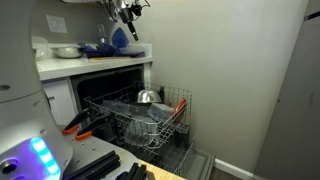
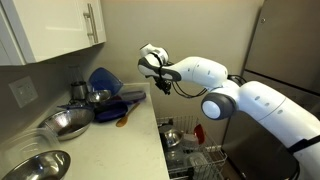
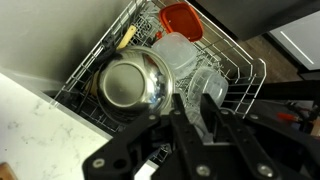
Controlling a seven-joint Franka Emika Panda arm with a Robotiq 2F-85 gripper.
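Note:
High over the dishwasher's pulled-out rack, my gripper points down. Its two dark fingers show at the lower right of the wrist view with a narrow gap; no held object can be made out between them. A shiny metal bowl lies in the rack, left of the fingers. Clear plastic containers sit beside it, and a red container is at the rack's far edge. In exterior view 2, the gripper hangs near the counter's far corner, apart from the rack.
The white counter runs alongside the rack. On it stand metal bowls, a blue bowl and a wooden spoon. A white wall cabinet hangs above. Bare floor lies to the rack's right in exterior view 1.

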